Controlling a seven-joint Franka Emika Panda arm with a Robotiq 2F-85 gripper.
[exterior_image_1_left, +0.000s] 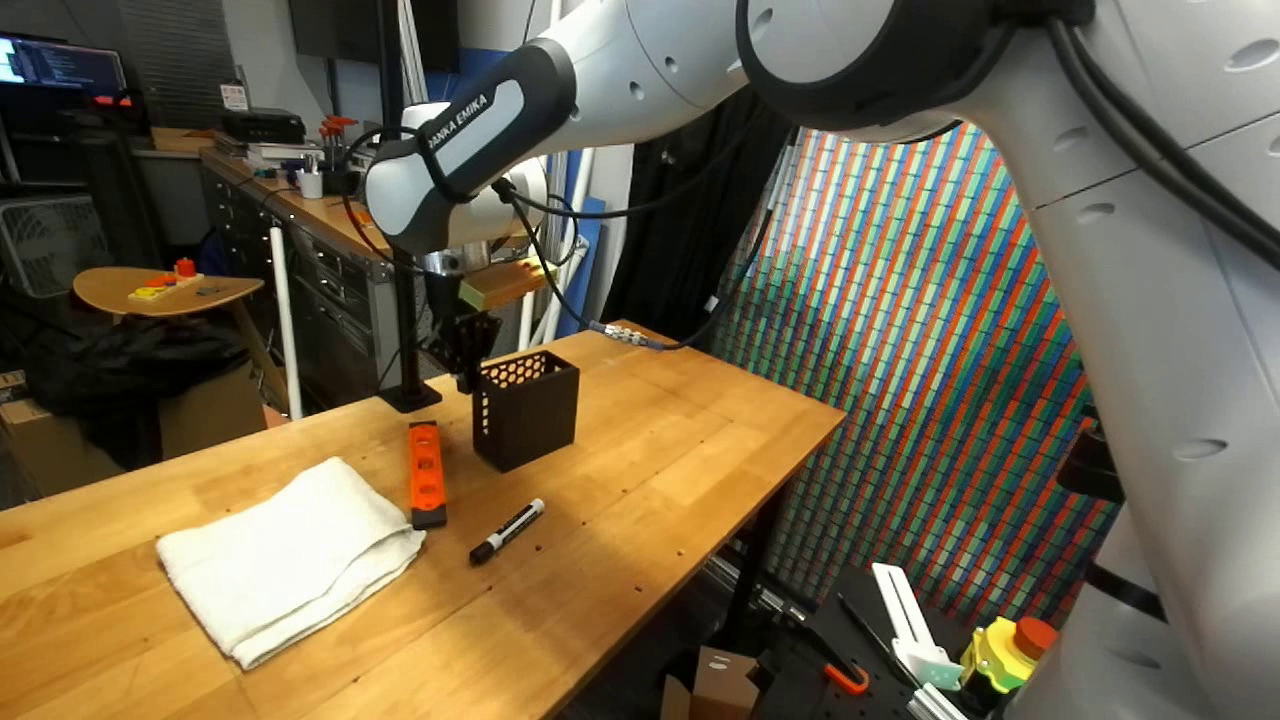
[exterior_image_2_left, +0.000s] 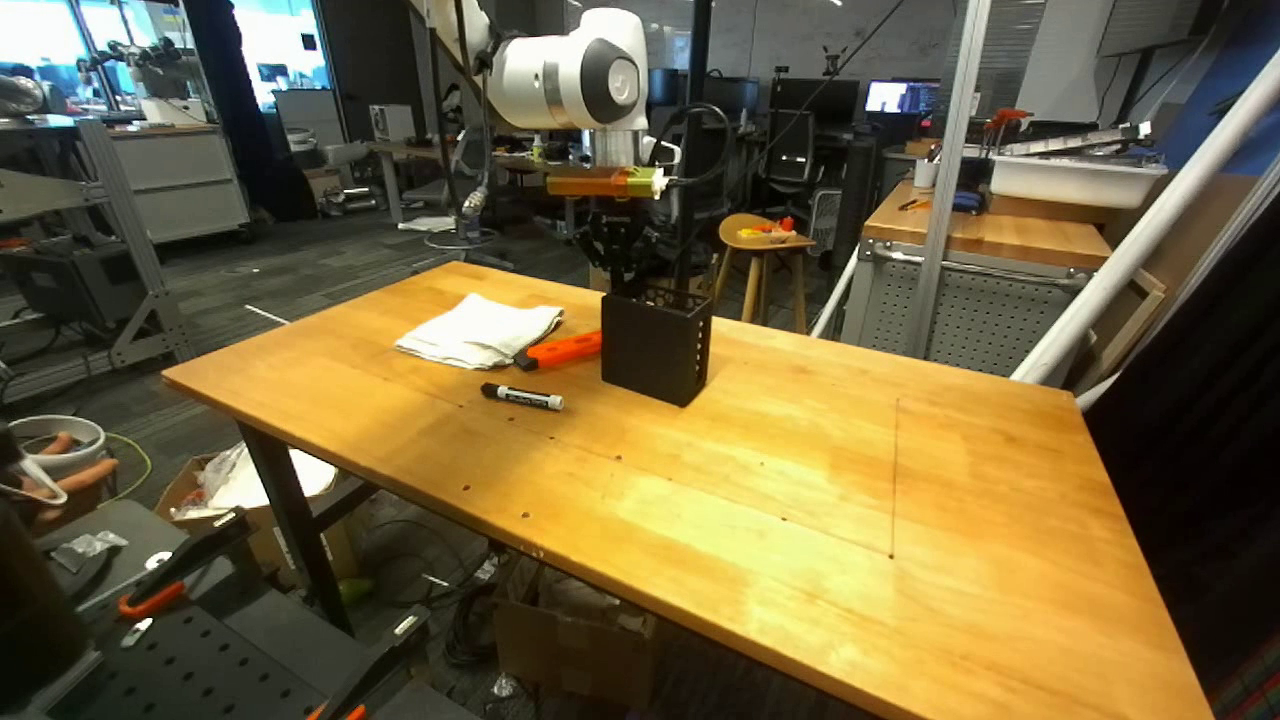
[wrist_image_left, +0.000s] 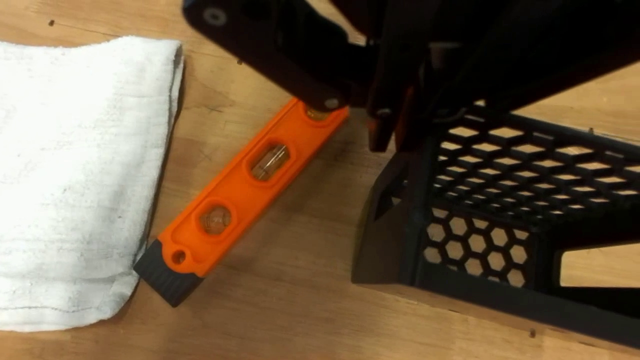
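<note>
A black box with honeycomb holes stands upright on the wooden table, its top open. Right at its rim, on the side towards the orange level, is my gripper. Its dark fingertips are close together and the gripper is shut. In the wrist view the right finger overlaps the box's edge; whether any of the wall lies between the fingers is too dark to make out. The orange level lies flat between the box and a folded white cloth. A black-and-white marker rests near the box.
In exterior view 2, the table is bare to the right of the box. A dark post stands at the table edge behind the gripper. The cloth touches the level's dark end.
</note>
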